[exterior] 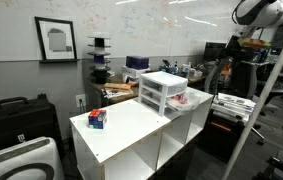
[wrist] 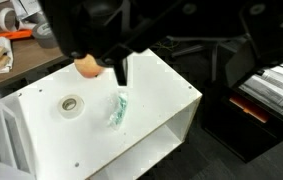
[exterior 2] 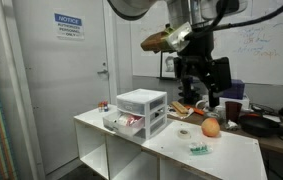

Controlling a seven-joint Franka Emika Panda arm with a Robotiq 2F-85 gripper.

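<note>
In exterior view 2 my gripper [exterior 2: 213, 92] hangs in the air over the right part of the white shelf top [exterior 2: 239, 160], open, with nothing seen between its dark fingers. An orange round object [exterior 2: 211, 127] lies below it on the shelf. Nearer the front edge is a small clear and teal item [exterior 2: 199, 148], also visible in the wrist view [wrist: 118, 110]. To its left sits a tape roll [wrist: 70, 106]. The dark fingers fill the upper part of the wrist view and touch none of these things.
A white drawer unit [exterior 2: 141, 110] stands mid-shelf, its front drawer pulled out with things inside. At the far end lies a red and blue box [exterior: 97, 119]. Pans and a wooden block [exterior 2: 189, 108] crowd a surface behind. The shelf's front right is mostly clear.
</note>
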